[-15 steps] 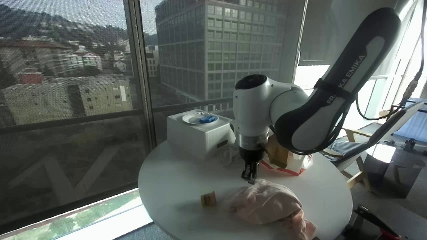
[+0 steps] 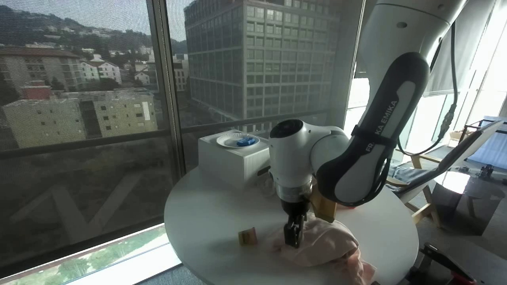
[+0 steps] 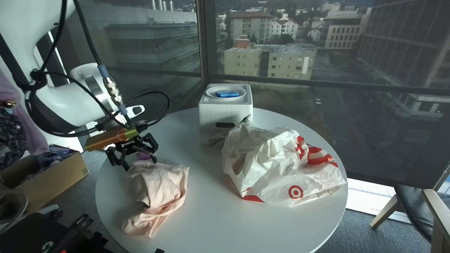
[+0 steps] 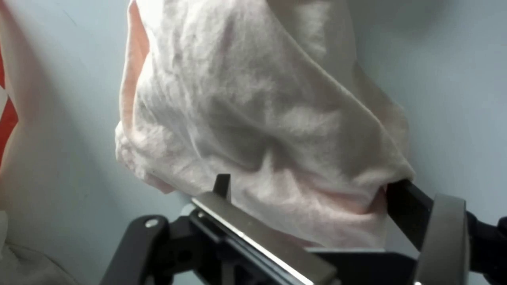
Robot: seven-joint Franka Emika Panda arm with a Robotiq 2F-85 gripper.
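A crumpled pale pink cloth (image 2: 319, 240) lies on the round white table (image 2: 204, 223). In the wrist view the cloth (image 4: 266, 104) fills the middle of the picture, its folds reaching in between my fingers. My gripper is open, its fingers set wide apart at one end of the cloth. One fingertip (image 4: 401, 187) is partly tucked by a fold at the right. From the second exterior view, the gripper (image 3: 138, 164) is low over the cloth's far end (image 3: 162, 181). How firmly the fingers touch the cloth or table is hard to tell.
A white bag with red marks (image 3: 282, 164) stands across the table. Behind it a white box (image 3: 225, 114) carries a plate (image 3: 242, 92) with a blue object (image 3: 227, 94). A small yellowish block (image 2: 247, 236) sits near the cloth. The table's front middle is clear.
The arm has come down, bringing my gripper from above the cloth's edge to low beside and over it. The cloth looks much the same in place.
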